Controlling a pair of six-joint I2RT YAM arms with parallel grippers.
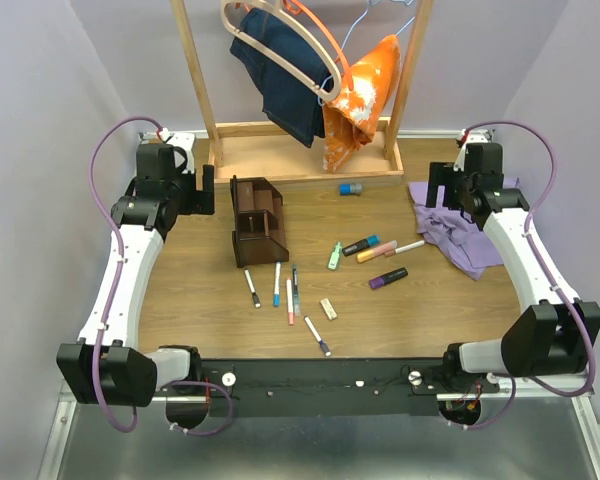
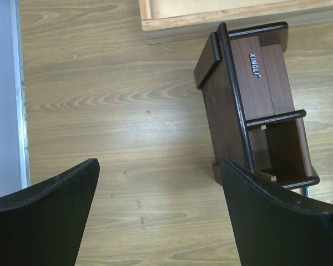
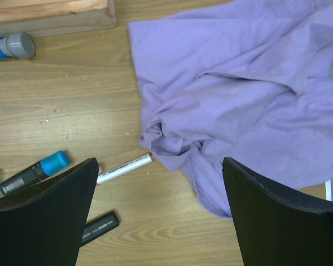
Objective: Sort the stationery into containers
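A dark wooden organizer (image 1: 260, 225) (image 2: 227, 100) with compartments stands left of centre. Pens and markers lie loose on the table: several slim ones below the organizer, like a white marker (image 1: 316, 336), and thicker ones at centre right, like a black-and-blue marker (image 1: 360, 245) (image 3: 28, 177) and a purple marker (image 1: 388, 278) (image 3: 97, 227). A green bottle (image 1: 334, 257), a small pale block (image 1: 328, 309) and a blue cylinder (image 1: 350, 189) also lie there. My left gripper (image 1: 194, 195) hangs open left of the organizer; my right gripper (image 1: 445, 185) is open above the cloth's side.
A lavender cloth (image 1: 460, 240) (image 3: 238, 111) covers the right side of the table. A wooden frame (image 1: 240, 160) with hanging dark fabric and an orange bag stands at the back. Bare table (image 2: 127, 122) lies left of the organizer.
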